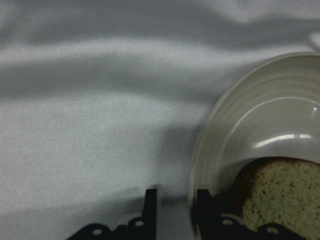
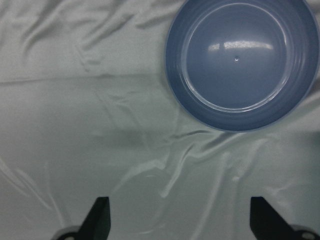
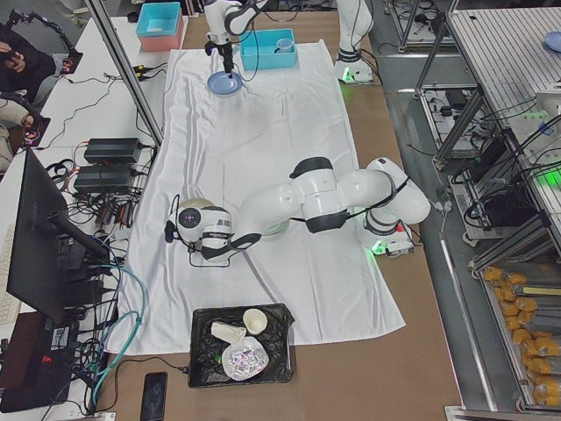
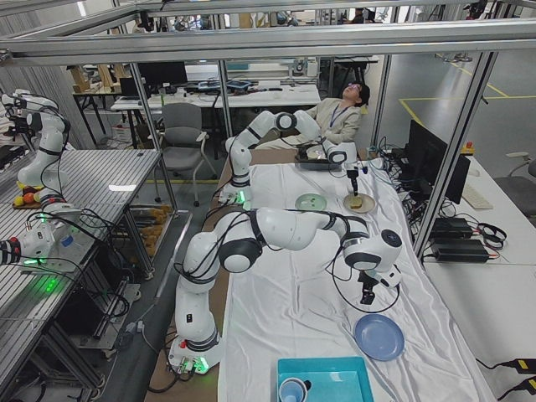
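Note:
In the left wrist view a slice of bread (image 1: pixel 280 195) lies in a cream plate (image 1: pixel 215 145). My left gripper is over the plate's rim, fingers apart, one outside and one just inside beside the bread. My right gripper stands open above the white cloth, with a blue plate (image 2: pixel 235 75) ahead of it and nothing between its fingers. In the right camera view a green plate (image 4: pixel 310 203) sits beside the cream plate (image 4: pixel 360 209).
A turquoise bin (image 4: pixel 322 373) holding a mug (image 4: pixel 292 390) stands near the blue plate. A black tray (image 3: pixel 210 368) with bowls lies at the cloth's other end. The middle of the cloth is largely clear, with my arms stretched over it.

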